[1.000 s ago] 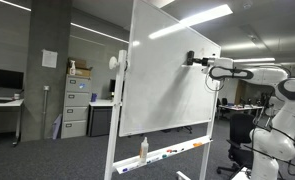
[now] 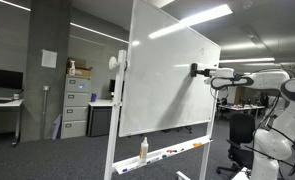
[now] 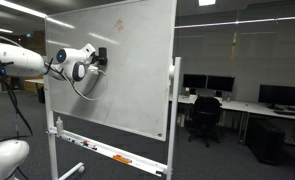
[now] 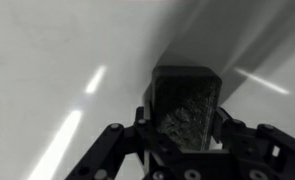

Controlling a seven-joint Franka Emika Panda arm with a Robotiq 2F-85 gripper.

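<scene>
A large whiteboard (image 2: 162, 80) stands upright on a white frame. My gripper is shut on a dark block, apparently a board eraser (image 4: 184, 103), which sits between the fingers in the wrist view. In exterior view 2 the eraser (image 3: 102, 54) is up at the whiteboard's surface, in its upper left half. From exterior view 1 the eraser (image 2: 193, 70) shows near the board's right edge; whether it presses on the surface is hard to tell. A faint reddish mark (image 3: 118, 25) shows near the board's top in exterior view 2.
Along the board's lower edge runs a tray (image 2: 159, 157) with several markers. A spray bottle (image 2: 144, 150) stands on its left end in exterior view 1. Desks and an office chair (image 3: 204, 122) are behind the board.
The gripper and eraser have moved down along the board over the last second. The eraser has stayed in the gripper.
</scene>
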